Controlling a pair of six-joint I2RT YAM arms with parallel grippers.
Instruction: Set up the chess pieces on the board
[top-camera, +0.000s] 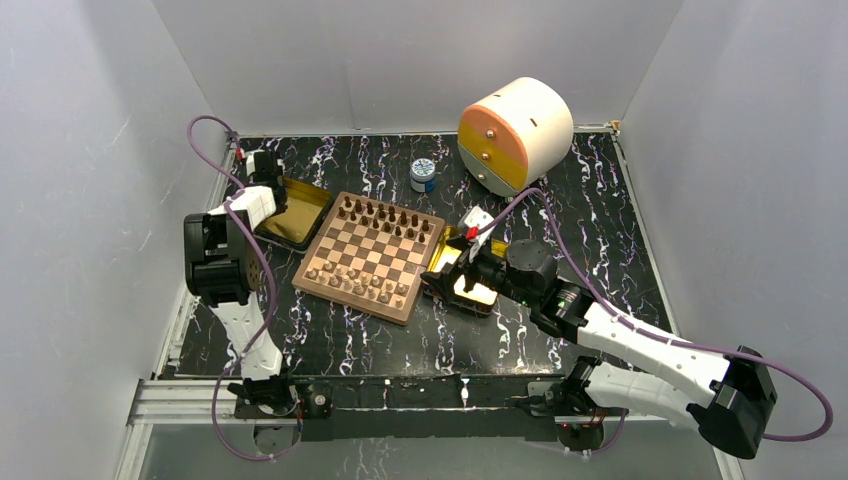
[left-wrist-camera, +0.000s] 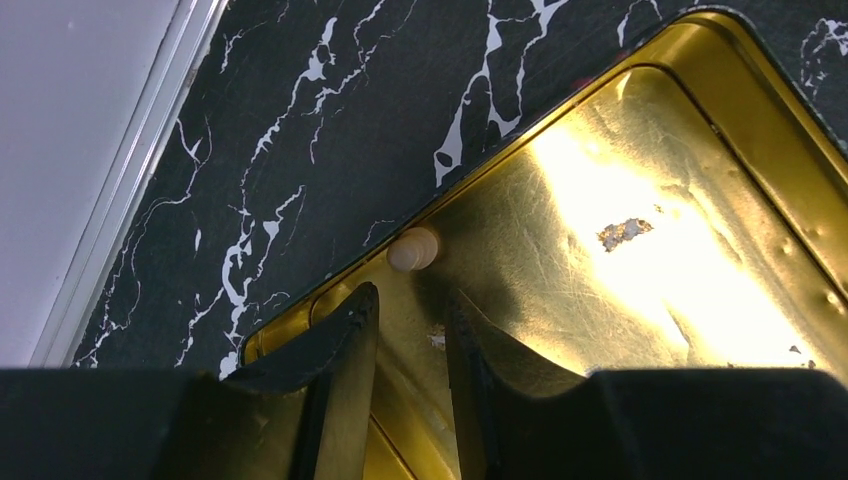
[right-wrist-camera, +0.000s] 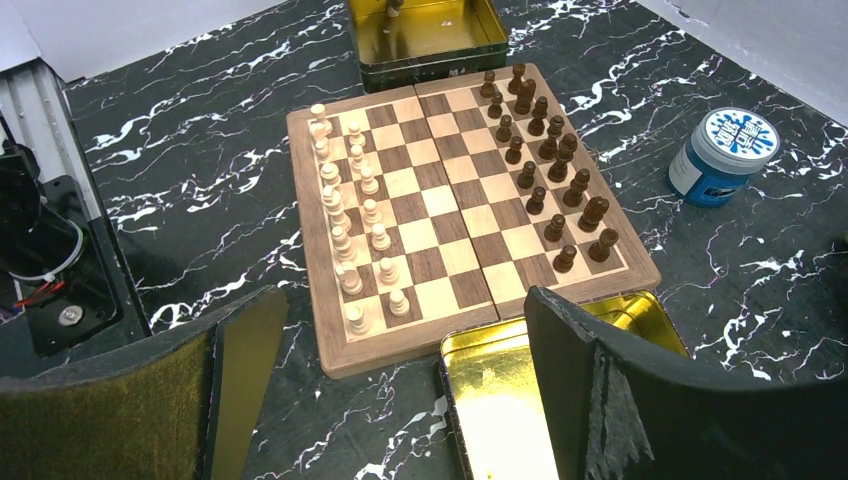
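Observation:
The wooden chessboard (top-camera: 365, 255) holds rows of dark pieces along its back side and light pieces along the near side. In the left wrist view a single light piece (left-wrist-camera: 410, 250) stands in the gold tray (left-wrist-camera: 500, 240), by its wall. My left gripper is just short of that piece, fingers parted with nothing between them. In the right wrist view my right gripper stands open above the near edge of the board and a second gold tray (right-wrist-camera: 490, 390), with nothing between its fingers.
A blue-labelled jar (top-camera: 422, 175) stands behind the board. A round drawer cabinet (top-camera: 515, 135) is at the back right. Walls enclose the marble table on the sides and back.

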